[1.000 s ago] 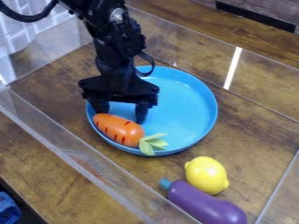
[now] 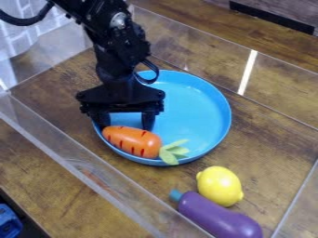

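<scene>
An orange toy carrot (image 2: 132, 139) with pale green leaves lies in the near left part of a round blue bowl (image 2: 199, 112). My black gripper (image 2: 123, 114) is low over the bowl, just above and behind the carrot, its fingers spread open. Whether its fingertips touch the carrot or the bowl floor is unclear.
A yellow lemon (image 2: 218, 185) and a purple eggplant (image 2: 221, 215) lie on the wooden surface at the front right. A clear wall edge runs along the left and front. The wood to the right of the bowl is mostly clear.
The gripper has shifted slightly to the left. The carrot has shifted and turned a little within the bowl.
</scene>
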